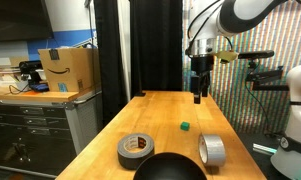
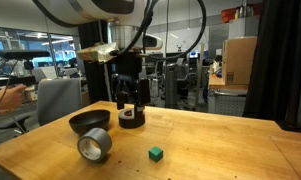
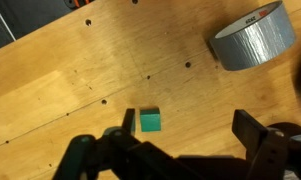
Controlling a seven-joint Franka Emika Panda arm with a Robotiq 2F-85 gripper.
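Note:
My gripper is open above the wooden table, its two fingers wide apart and nothing between them. A small green cube (image 3: pixel 150 120) lies on the table, close to the left finger in the wrist view; in exterior view 1 the cube (image 1: pixel 185 126) is below the gripper (image 1: pixel 200 97). The silver tape roll (image 3: pixel 254 37) is at the upper right of the wrist view and stands on its edge in exterior view 2 (image 2: pixel 94 146). A dark tape roll (image 1: pixel 135 150) lies flat beside a black bowl (image 1: pixel 170 168). In exterior view 2 the gripper (image 2: pixel 131 104) hangs in front of the dark roll.
The table (image 2: pixel 220 140) is bare around the cube and on its right side in exterior view 2. Black curtains (image 1: pixel 155 45) hang behind the table. A cardboard box (image 1: pixel 68 68) sits on a separate cabinet at the left of exterior view 1.

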